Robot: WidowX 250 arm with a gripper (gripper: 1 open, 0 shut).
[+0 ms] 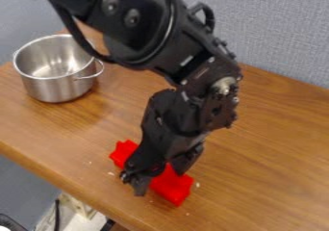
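Observation:
My black gripper (154,167) reaches down over a red object (171,187) lying on the wooden table near its front edge. The red object shows on both sides of the gripper, its middle hidden behind the fingers. The fingers stand open around or just over it; whether they touch it I cannot tell.
A steel pot (57,79) with wire handles stands at the back left of the wooden table. The right side of the table is clear. A grey wall is behind, and the table's edge drops off at the front left.

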